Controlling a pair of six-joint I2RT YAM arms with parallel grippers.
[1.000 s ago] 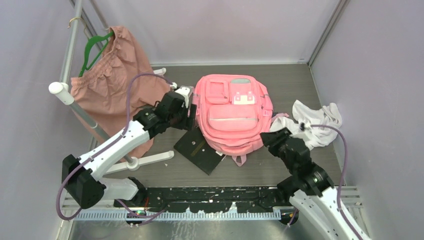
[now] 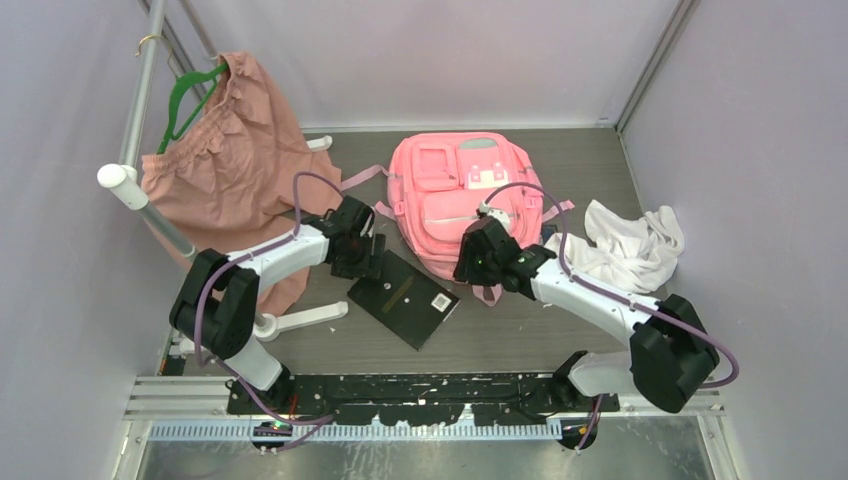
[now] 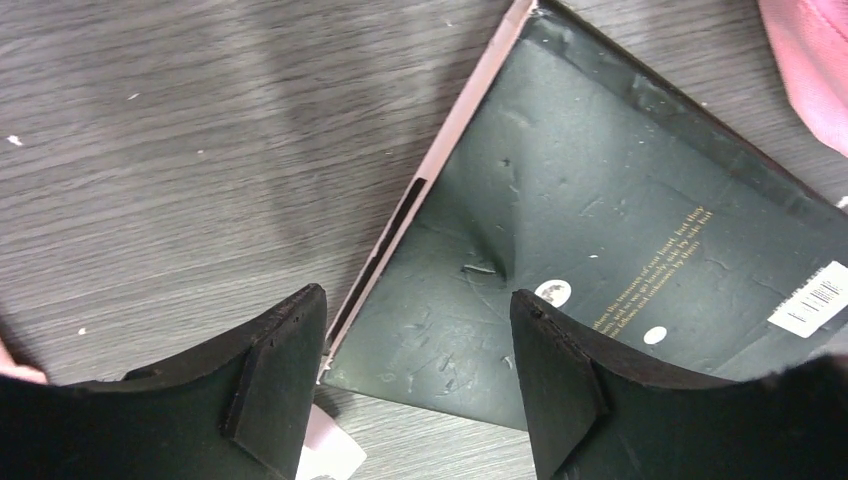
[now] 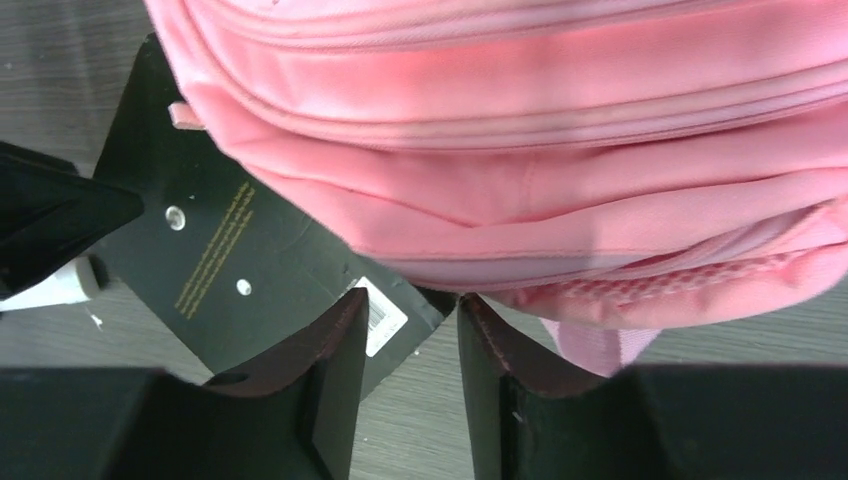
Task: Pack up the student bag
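Observation:
A dark green notebook, with gold print and a barcode label, lies on the floor in front of the pink backpack. My left gripper is open low over the notebook's left end, nothing between its fingers. My right gripper is at the backpack's lower front edge, its fingers part open beside the folded pink fabric; whether any fabric sits between them is unclear.
A salmon garment hangs on a rail with a green hanger at left. A white cloth lies right of the backpack. Bare floor shows at the back right.
The right arm has swung inward from the front right to the backpack's lower edge. The left gripper has lowered toward the notebook. The backpack's top now reaches slightly farther back.

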